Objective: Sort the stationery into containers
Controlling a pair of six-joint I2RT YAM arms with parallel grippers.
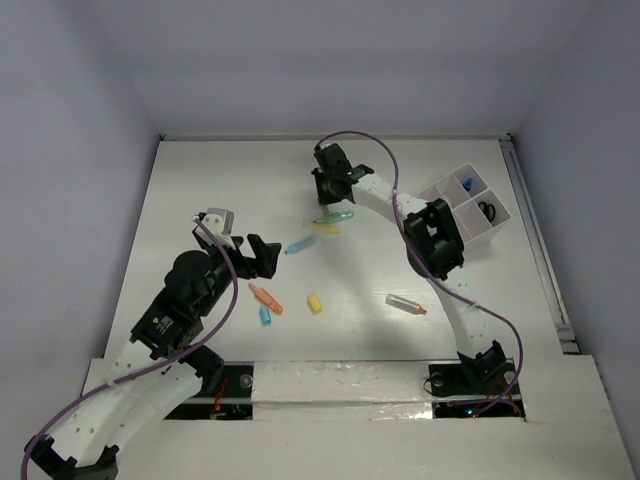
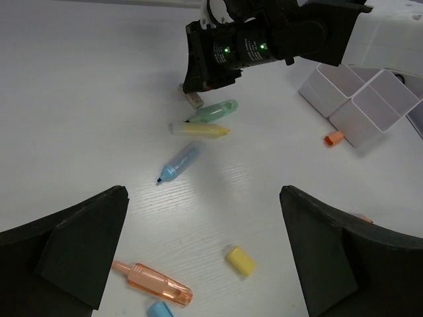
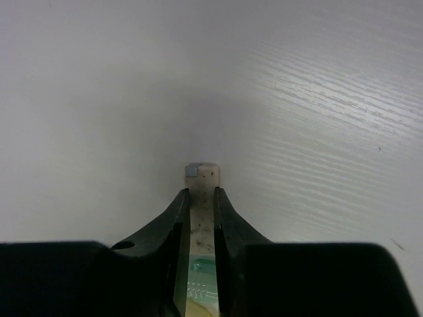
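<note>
In the right wrist view my right gripper has its fingers nearly together over a pale speckled eraser-like block (image 3: 202,174); whether it grips it I cannot tell. Beside it lie a green marker (image 2: 213,110), a yellow marker (image 2: 198,129) and a blue marker (image 2: 178,164). My left gripper is open above the near left, over an orange marker (image 2: 155,282), a blue piece (image 2: 159,310) and a yellow piece (image 2: 240,259). A grey marker (image 1: 405,303) lies at the front right.
A white divided container (image 1: 475,223) stands at the right, with blue and black items inside. A small orange piece (image 2: 334,138) lies beside it. The table's back left is clear.
</note>
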